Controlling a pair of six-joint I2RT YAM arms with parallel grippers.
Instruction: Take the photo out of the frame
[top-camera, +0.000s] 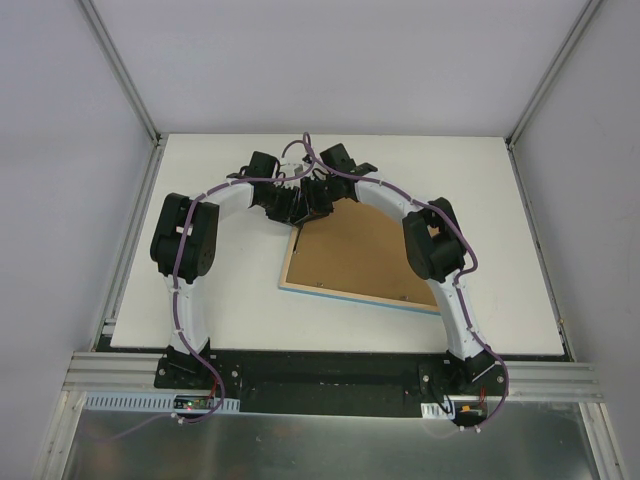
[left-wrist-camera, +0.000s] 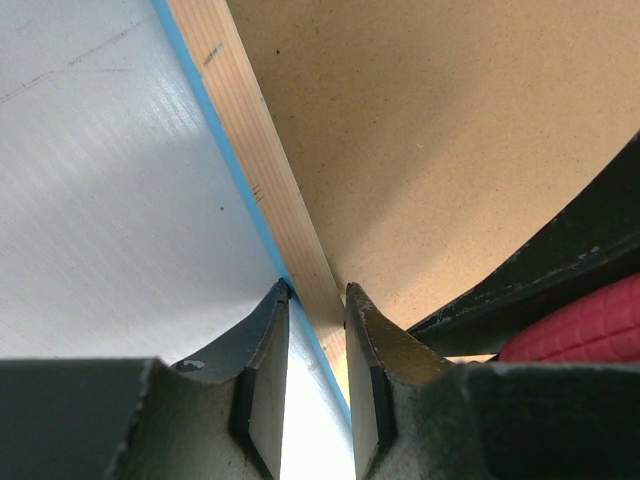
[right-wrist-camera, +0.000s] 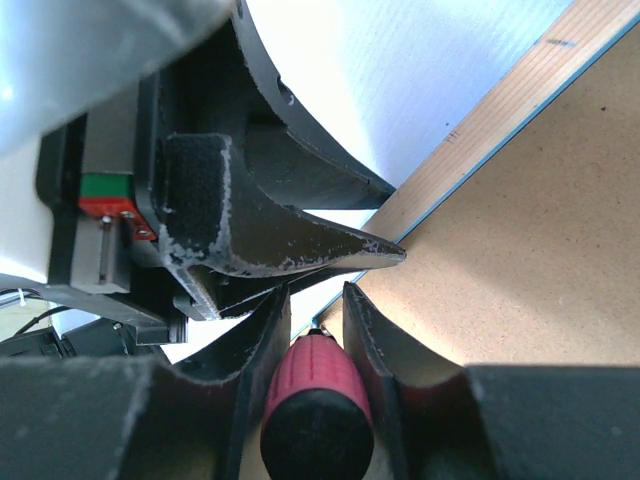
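The frame lies face down, its brown backing board (top-camera: 360, 250) inside a light wooden rim (left-wrist-camera: 245, 120) with a blue edge. My left gripper is at the frame's left side, part open, its fingertips either side of the wooden rim. My right gripper is beside it, shut on a red-and-black handled tool (right-wrist-camera: 317, 390), whose thin metal end points at the board's edge by the rim. In the top view both grippers crowd together over the frame's upper left, hiding that corner.
The white table (top-camera: 200, 310) is clear left of and below the frame. The two arms nearly touch at the centre, with the left gripper's body filling much of the right wrist view.
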